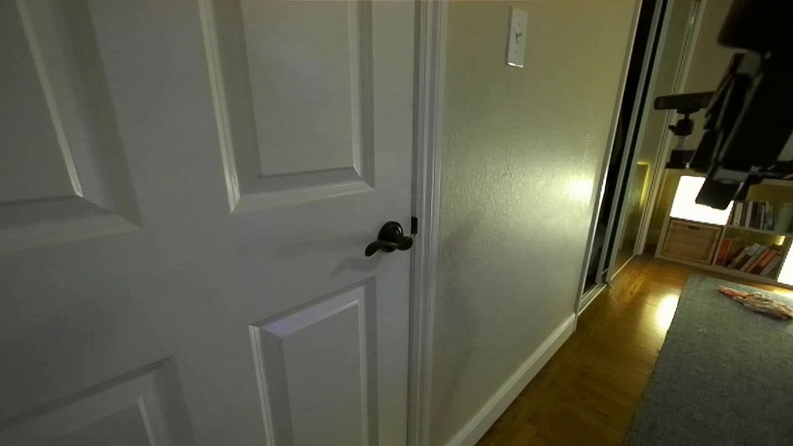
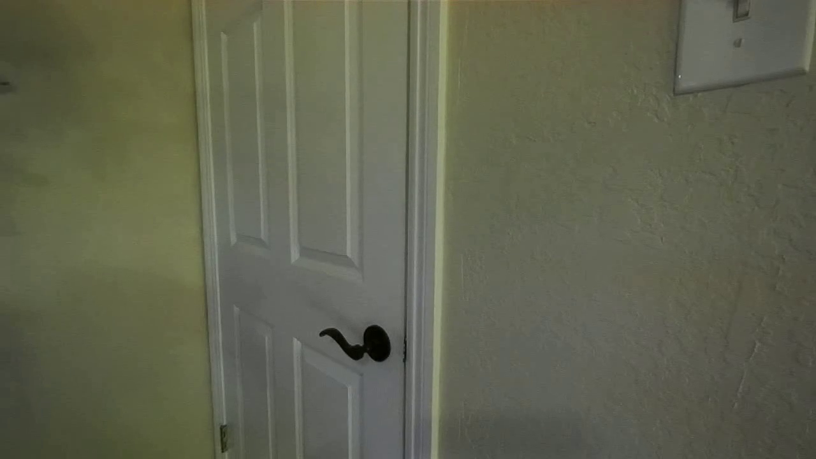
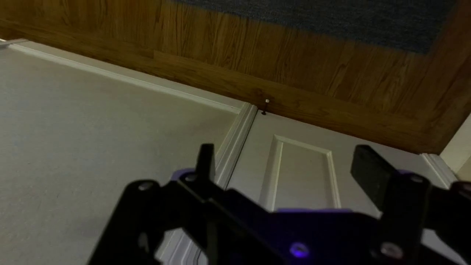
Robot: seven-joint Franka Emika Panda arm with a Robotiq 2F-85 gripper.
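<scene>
A white panelled door (image 1: 297,245) stands closed in its frame. Its dark lever handle (image 1: 388,239) sits near the right edge, the lever pointing left; exterior view 2 shows the same handle (image 2: 356,343) with no gripper near it. My gripper is open in the wrist view, its two dark fingers wide apart with nothing between them. Beyond the fingers lies the lower part of the door (image 3: 304,172). In exterior view 1 the dark gripper (image 1: 717,186) hangs at the upper right, well away from the handle. The handle is out of the wrist view.
A textured wall (image 1: 513,208) with a light switch (image 1: 516,37) adjoins the door frame. A bookshelf (image 1: 684,241) stands at the far end. On the wooden floor (image 1: 595,357) lies a grey-blue rug (image 1: 714,371) with a crumpled cloth (image 1: 756,302). The space before the door is clear.
</scene>
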